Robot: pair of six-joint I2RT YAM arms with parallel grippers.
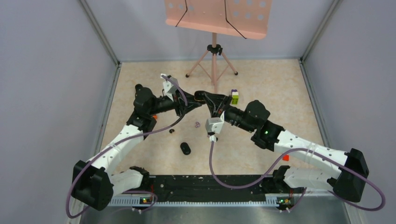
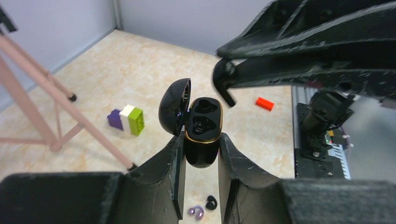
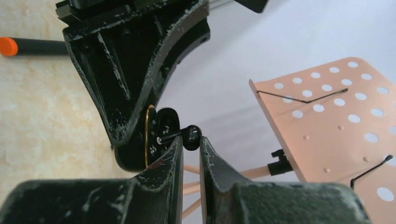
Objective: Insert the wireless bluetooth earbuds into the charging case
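Observation:
The black charging case (image 2: pixel 201 149) is held between the fingers of my left gripper, lid (image 2: pixel 173 105) raised, two dark earbud hollows facing up, gold rim visible. My right gripper is shut on a black earbud (image 3: pixel 191 136), stem pointing toward the open case (image 3: pixel 128 154). In the left wrist view that earbud (image 2: pixel 225 74) hangs at the right gripper's tip, above and right of the case, apart from it. The top view shows both grippers meeting at the middle, above the table.
A pink stand (image 1: pixel 214 70) stands at the back. Coloured blocks (image 2: pixel 133 120), an orange block (image 2: pixel 264 103), small dark and purple pieces (image 2: pixel 211 203) and a dark oblong object (image 1: pixel 185 148) lie on the table (image 1: pixel 280 88).

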